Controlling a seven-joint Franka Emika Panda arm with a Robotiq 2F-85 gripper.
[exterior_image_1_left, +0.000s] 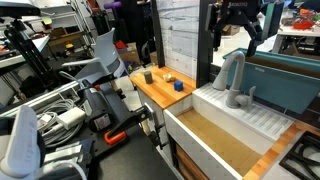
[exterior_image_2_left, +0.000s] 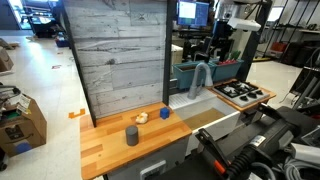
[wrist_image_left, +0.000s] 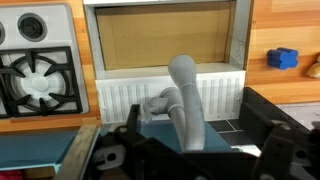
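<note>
My gripper (exterior_image_1_left: 234, 45) hangs open above the back of the counter, near the tall grey faucet (exterior_image_1_left: 236, 70). In the wrist view, the faucet (wrist_image_left: 187, 100) shows in the gap between the two dark fingers; whether it touches them cannot be told. The white basin (exterior_image_1_left: 190, 135) in front has a bare tan floor. On the wooden counter left of it sit a blue block (exterior_image_1_left: 180, 85), a small yellowish object (exterior_image_1_left: 168, 78) and a grey cup (exterior_image_1_left: 148, 76). In exterior view 2 the block (exterior_image_2_left: 164, 114) stands apart from the cup (exterior_image_2_left: 132, 135).
A stove (wrist_image_left: 40, 75) adjoins the basin on the side away from the block. White ribbed drainboard (exterior_image_1_left: 262, 120) surrounds the faucet base. A teal trough (exterior_image_1_left: 280, 80) runs behind. The grey plank wall (exterior_image_2_left: 125, 60) and its dark post border the counter.
</note>
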